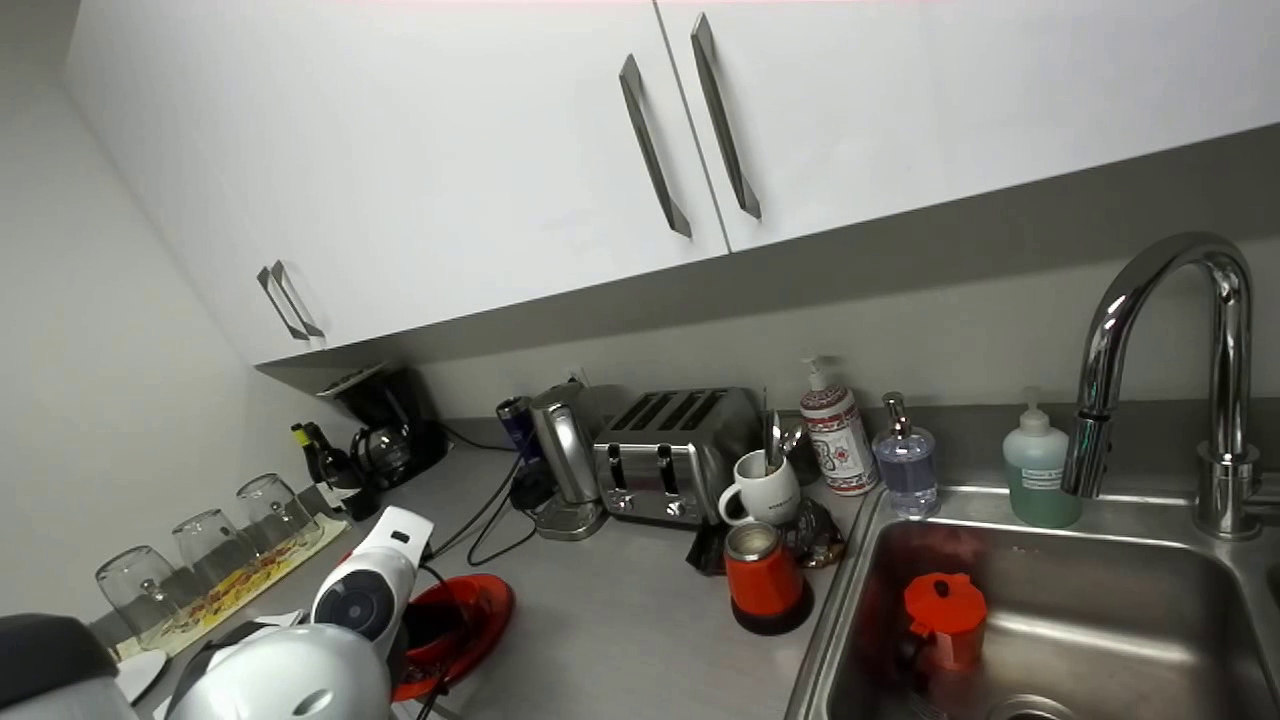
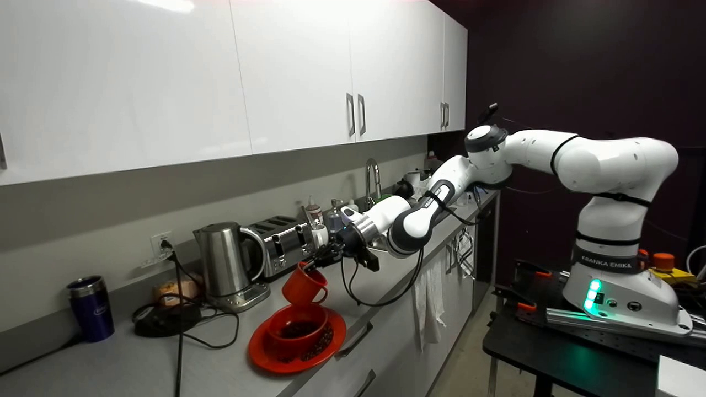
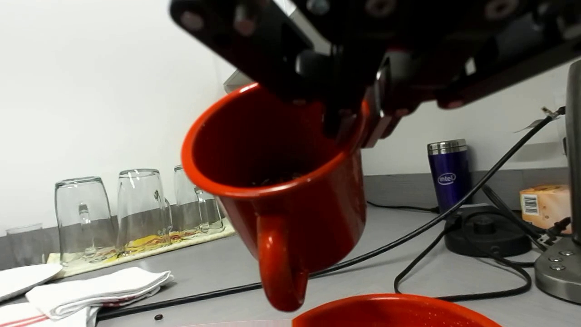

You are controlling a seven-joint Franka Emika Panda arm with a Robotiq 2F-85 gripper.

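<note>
A red mug (image 3: 321,218) hangs tilted from my gripper, its handle (image 3: 278,261) pointing down toward the camera's lower edge. The fingers are shut on the mug's rim; something dark lies inside it, too dim to make out. In exterior view 2 the mug (image 2: 303,285) is just above a red bowl (image 2: 294,325) that holds dark beans. The bowl sits on a red plate (image 2: 261,350), where more beans (image 2: 321,344) are scattered. Exterior view 1 shows my arm (image 1: 366,600) in front of the red plate (image 1: 492,612), hiding the mug and fingers.
A kettle (image 2: 225,258) and a toaster (image 2: 281,241) stand behind the plate. Black cables (image 3: 419,234) cross the counter. Upturned glasses (image 3: 139,207) and folded white towels (image 3: 98,291) occupy the left of the wrist view. Farther along is the sink (image 1: 1080,588).
</note>
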